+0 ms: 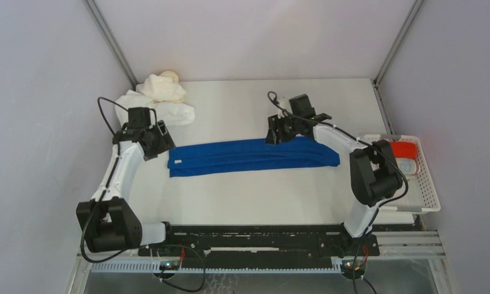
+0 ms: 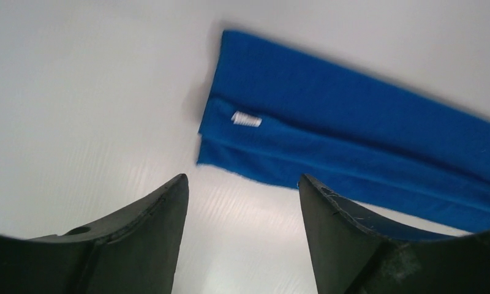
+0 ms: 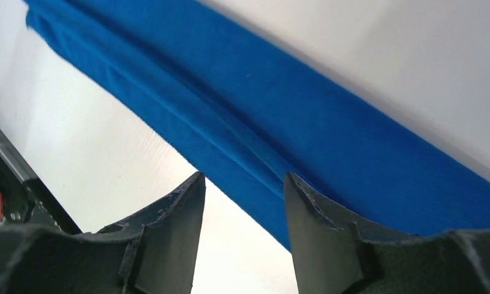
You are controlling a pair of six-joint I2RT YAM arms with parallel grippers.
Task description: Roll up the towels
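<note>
A blue towel (image 1: 230,157) lies across the table as a long strip, folded lengthwise, with a small white label (image 2: 247,119) near its left end. Off that end, above the table, hangs my left gripper, its fingers spread and nothing between them. My right gripper is over the right half of the strip, open, with its fingertips apart above the cloth and the lower edge. Part of the towel's upper edge is hidden in the top view by the right gripper. Several cream towels (image 1: 162,92) are heaped at the back left corner.
A white basket (image 1: 427,177) stands at the right edge, holding a red item (image 1: 403,150) and something pale. Bare table lies in front of and behind the blue strip.
</note>
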